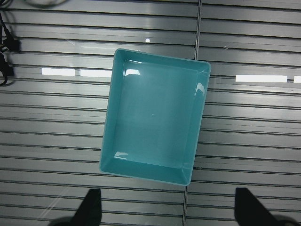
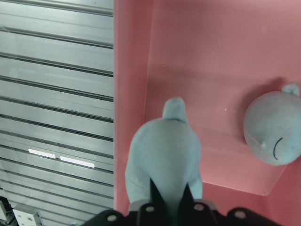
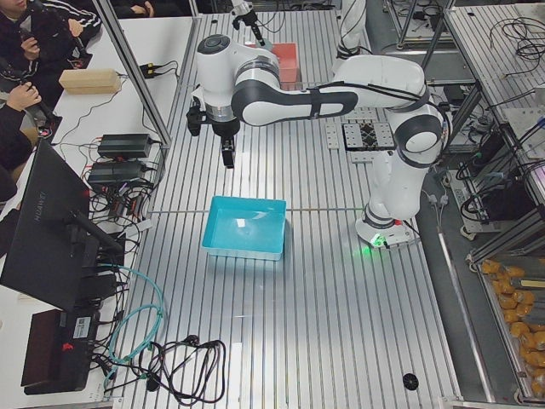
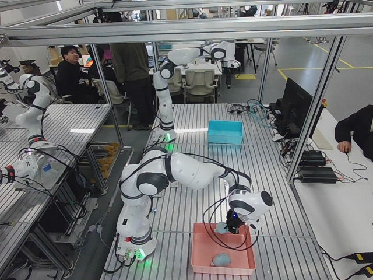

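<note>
A pink bin (image 4: 198, 262) holds a light blue plush toy (image 2: 271, 125) with a stitched face, lying on its floor. My right gripper is shut on a second blue plush toy (image 2: 164, 146) at the bin's rim, seen close in the right wrist view. My left gripper hangs open and empty above an empty teal bin (image 1: 153, 117), its two fingers at the bottom of the left wrist view.
A monitor (image 3: 47, 230), power units and loose cables line the left side of the metal table in the camera left view. Bare slatted surface (image 3: 298, 315) surrounds the teal bin. An aluminium frame (image 4: 186, 32) spans overhead.
</note>
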